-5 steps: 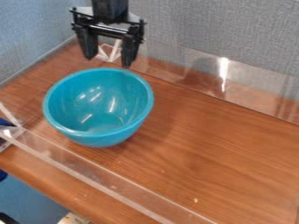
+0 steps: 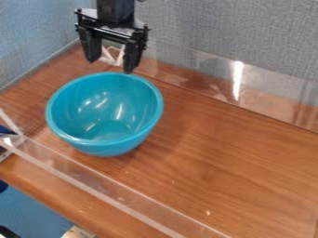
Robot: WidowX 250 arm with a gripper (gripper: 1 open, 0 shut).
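Note:
My black gripper hangs at the top left of the view, above and behind a teal bowl, with its fingers apart and open. A small white, wiry object shows behind the gripper near the back wall, partly hidden by it. The bowl stands upright on the wooden surface and looks empty.
Clear plastic strips run along the back wall and the front edge. At the left edge a dark blue and white object is partly in view. The right half of the surface is clear.
The gripper has shifted slightly within the top left area, a little left of where it was about a second ago. The bowl has not moved.

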